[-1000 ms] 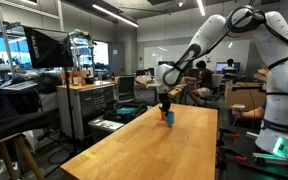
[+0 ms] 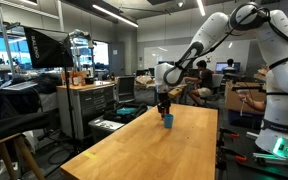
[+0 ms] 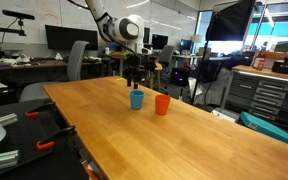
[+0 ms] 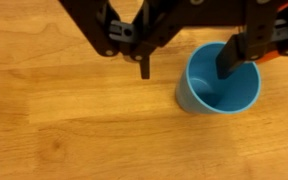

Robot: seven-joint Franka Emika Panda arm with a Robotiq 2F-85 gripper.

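Note:
A light blue cup stands upright on the wooden table, also seen in exterior view 1 as the blue cup. To its side in exterior view 2 is an orange-red cup, upright and apart from it. My gripper is open above the table. In the wrist view its right finger overlaps the opening of the blue cup, while the left one is outside, over bare wood. I cannot tell whether the right fingertip is below the rim. Orange shows only partly behind that finger.
The table is clear over a wide area around the cups. People sit at desks well beyond its far end. Drawer cabinets and a black stand are off the table.
In exterior view 1, orange showed beside the blue cup a second ago and is barely visible there now. The gripper remains close to the blue cup, with only a small shift.

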